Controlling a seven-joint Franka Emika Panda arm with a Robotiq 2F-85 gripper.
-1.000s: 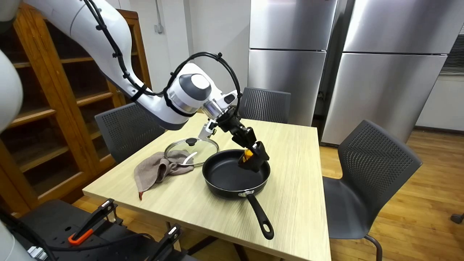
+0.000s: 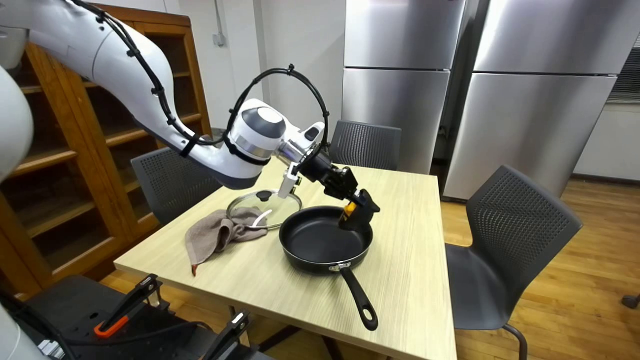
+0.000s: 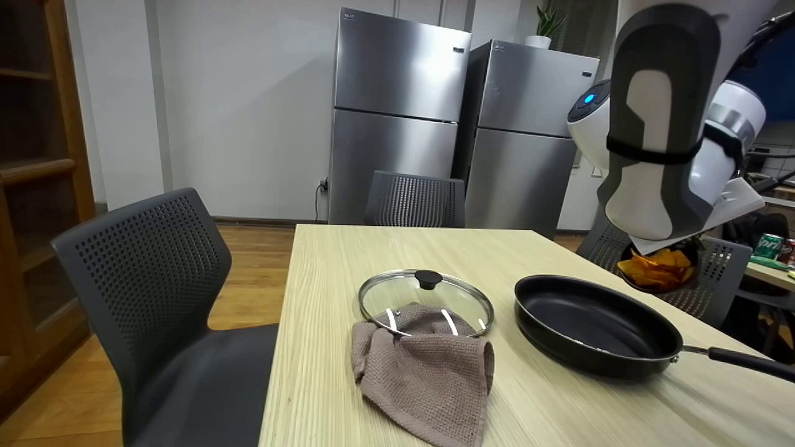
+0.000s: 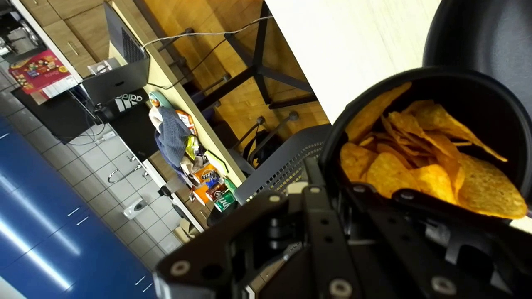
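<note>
My gripper is shut on the rim of a black bowl, holding it tilted over the right part of the black frying pan. Orange chips lie inside the bowl, as the wrist view shows. In the second exterior view the chips face that camera, with the arm partly covering the bowl. The pan looks empty, its handle pointing to the table's near right. In the wrist view the fingers are in front of the bowl, covering its lower part.
Left of the pan, a glass lid with a black knob rests partly on a crumpled brown towel. Chairs stand round the table. Bare table lies to the pan's right.
My gripper and the bowl have moved slightly to the right and up, and the bowl's tilt looks a little different. Pan, lid and towel have stayed put.
</note>
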